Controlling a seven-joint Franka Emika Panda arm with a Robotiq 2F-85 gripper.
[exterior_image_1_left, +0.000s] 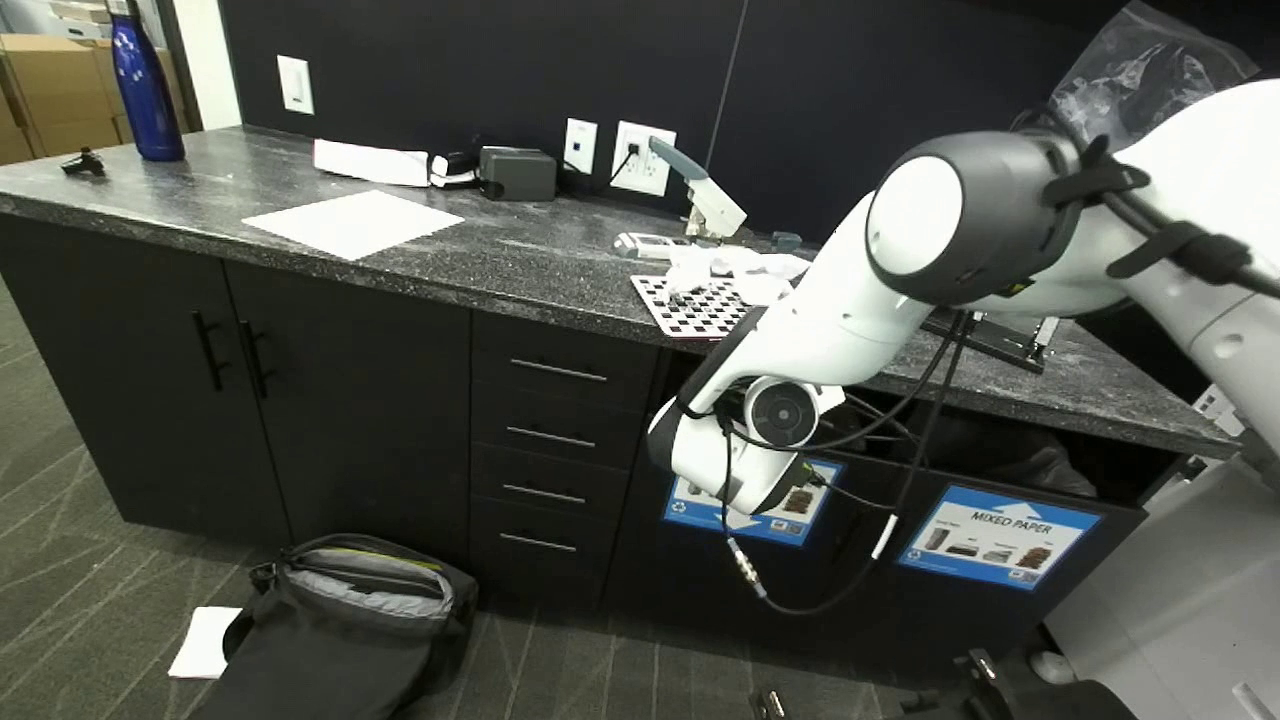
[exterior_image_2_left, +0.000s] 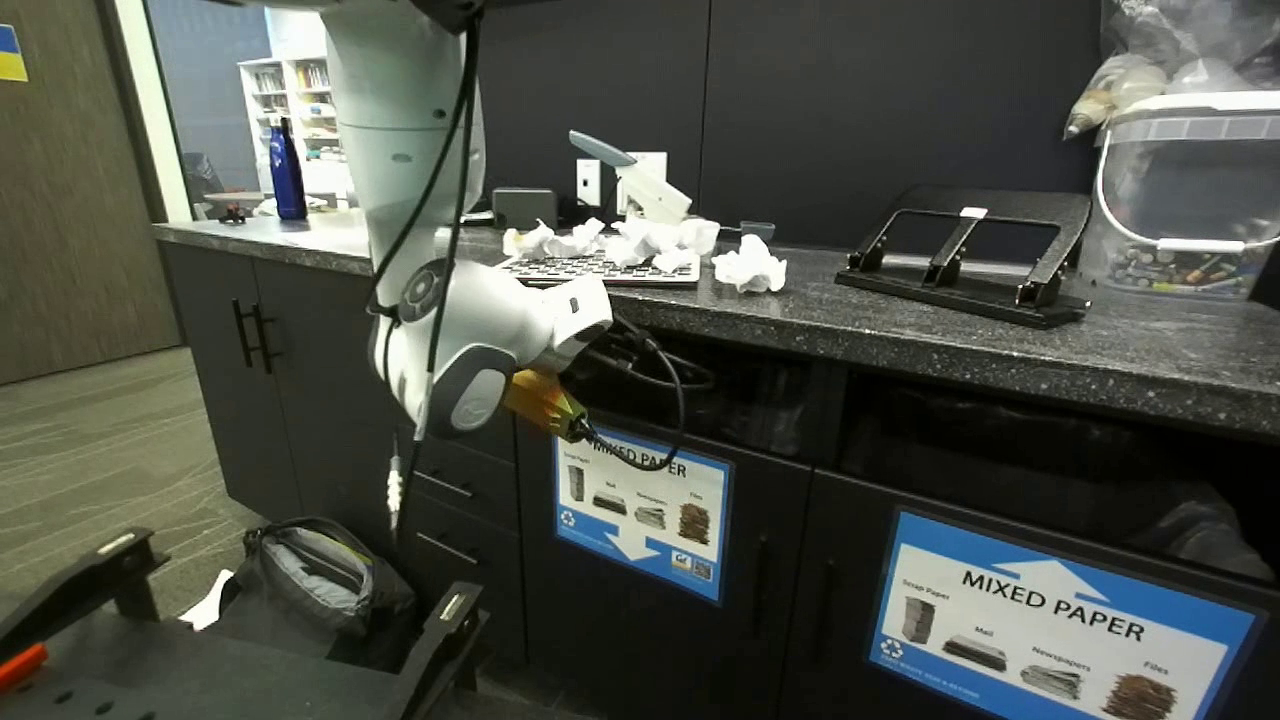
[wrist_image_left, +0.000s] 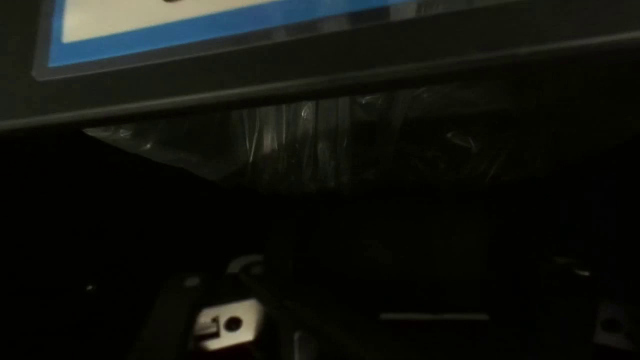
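Observation:
In the wrist view my gripper is open, its two fingertips wide apart, and nothing shows between them. The bin's wall (wrist_image_left: 300, 81) and a clear plastic liner (wrist_image_left: 300, 135) lie ahead of it; the space around is very dark. Exterior view 2 has the hand (exterior_image_2_left: 504, 330) in front of the left under-counter opening (exterior_image_2_left: 744, 378), with the fingers themselves hard to make out. Above it on the counter, crumpled white papers (exterior_image_2_left: 654, 244) rest on a checkered board (exterior_image_1_left: 690, 318). A separate paper ball (exterior_image_2_left: 750, 264) sits just right of the board.
Close above the hand runs the counter's edge (exterior_image_2_left: 768, 318). A black laptop stand (exterior_image_2_left: 966, 252) and a clear tub (exterior_image_2_left: 1182, 198) occupy the right side. A flat white sheet (exterior_image_1_left: 354, 224) and a stapler (exterior_image_1_left: 708, 198) are farther left. A backpack (exterior_image_1_left: 360, 624) lies on the floor.

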